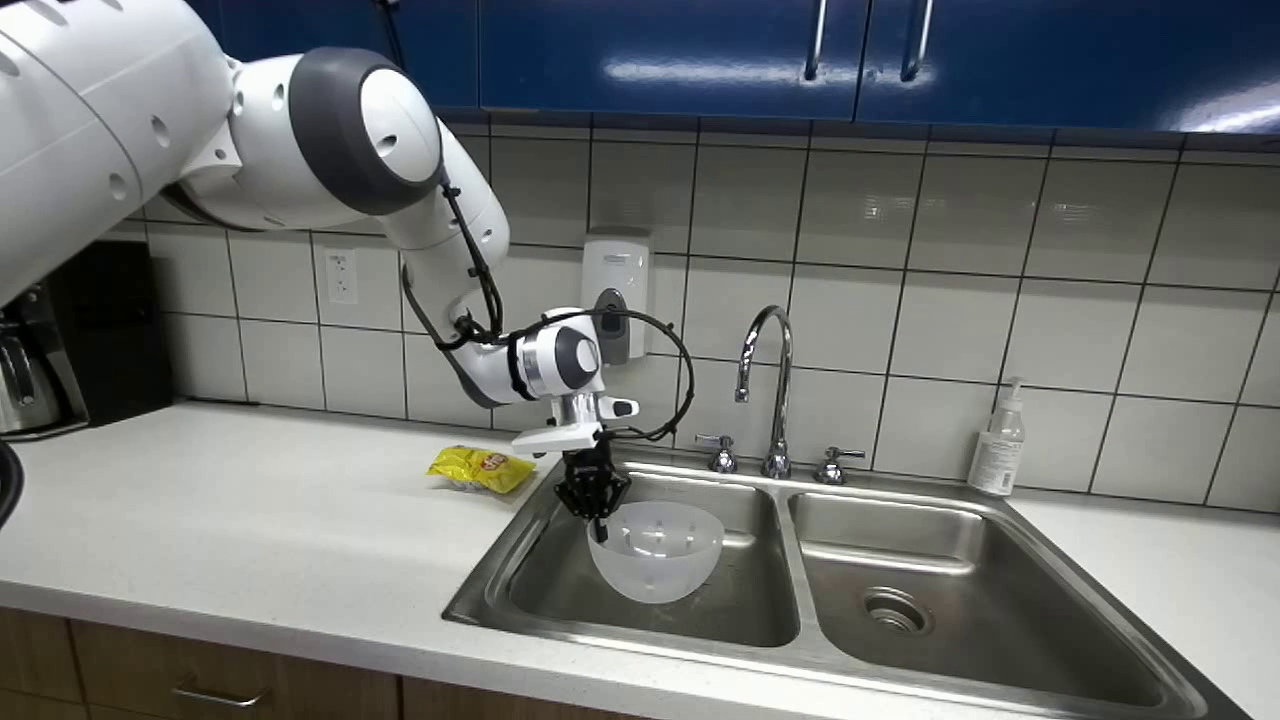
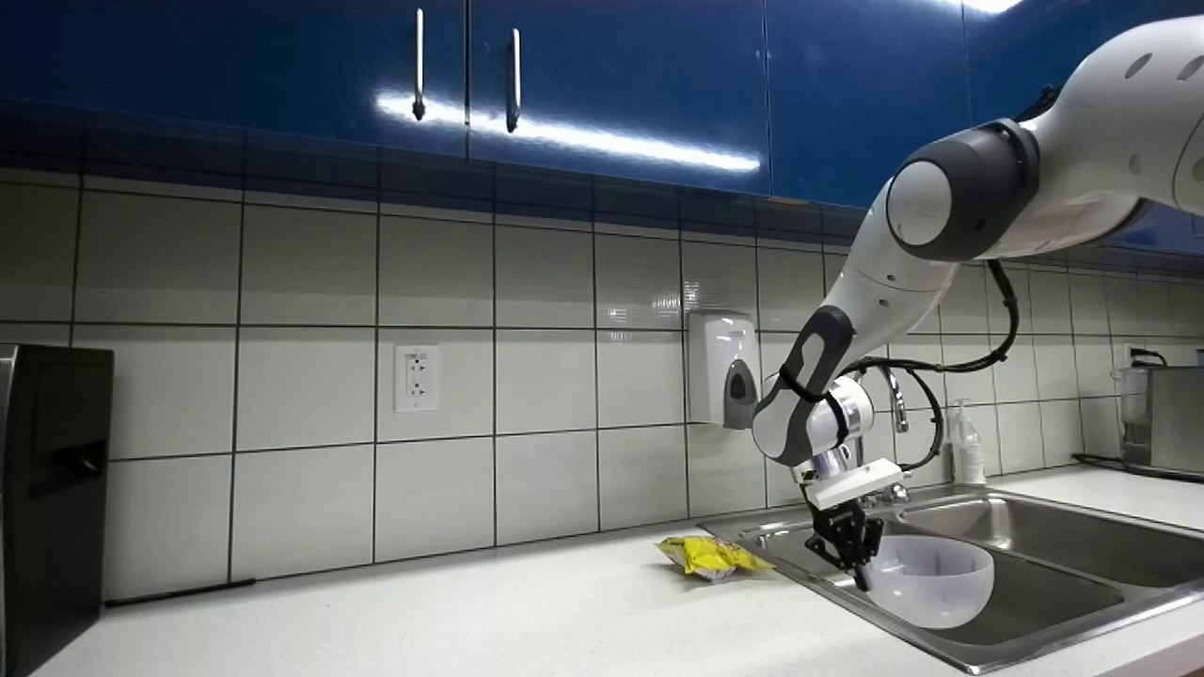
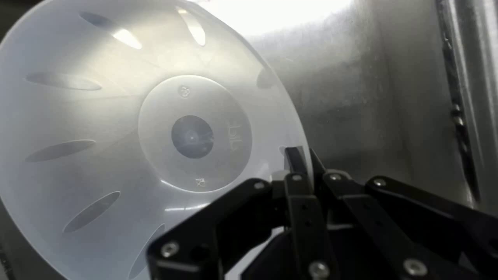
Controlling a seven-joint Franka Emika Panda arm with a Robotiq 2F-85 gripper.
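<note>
A translucent white bowl (image 1: 660, 558) is in the left basin of the steel sink (image 1: 480, 593), its open side up. My gripper (image 1: 597, 526) is shut on the bowl's left rim. In the wrist view the fingertips (image 3: 295, 161) straddle the bowl wall, one inside and one outside. The bowl's empty inside (image 3: 193, 135) fills the left of that view. Seen from the other side, the gripper (image 2: 863, 577) grips the rim of the bowl (image 2: 934, 587) nearest the counter. Whether its base touches the basin floor I cannot tell.
A yellow snack bag (image 1: 483, 467) lies on the counter left of the sink. The faucet (image 1: 777, 396) rises behind the basins, with a soap bottle (image 1: 998, 446) at the back right. The right basin (image 1: 996, 624) is empty.
</note>
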